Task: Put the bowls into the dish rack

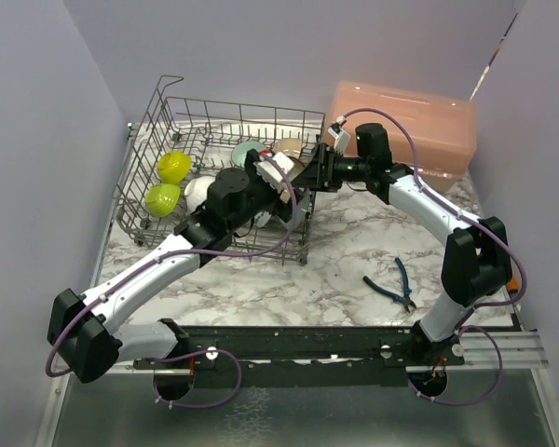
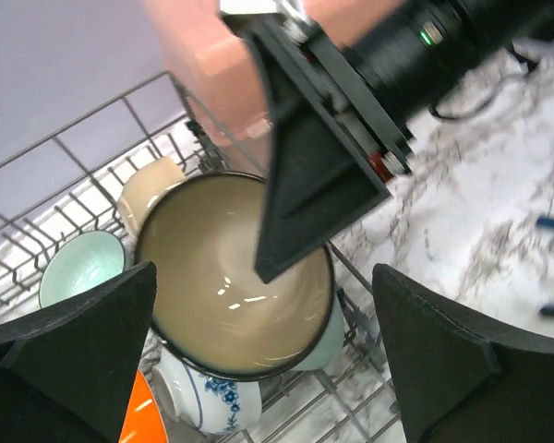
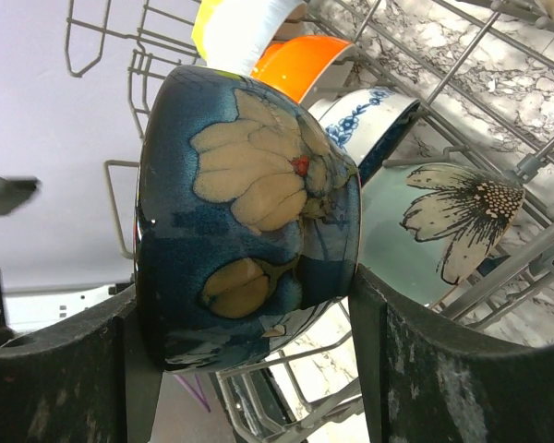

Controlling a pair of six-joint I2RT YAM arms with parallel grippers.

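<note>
Above the right end of the dish rack [image 1: 182, 101] a dark bowl with tan flowers, tan inside in the left wrist view [image 2: 226, 323], is held tilted in my right gripper [image 1: 321, 172]. My left gripper [image 1: 270, 191] is open over the rack, facing that bowl. Other bowls sit in the rack: lime ones [image 1: 173, 166], a mint one [image 2: 78, 263], a blue-and-white one [image 3: 351, 125] and an orange one [image 3: 291, 60].
A pink translucent box [image 1: 401, 116] stands behind the right arm. Pliers [image 1: 387, 289] lie on the marble counter, whose front right is otherwise clear.
</note>
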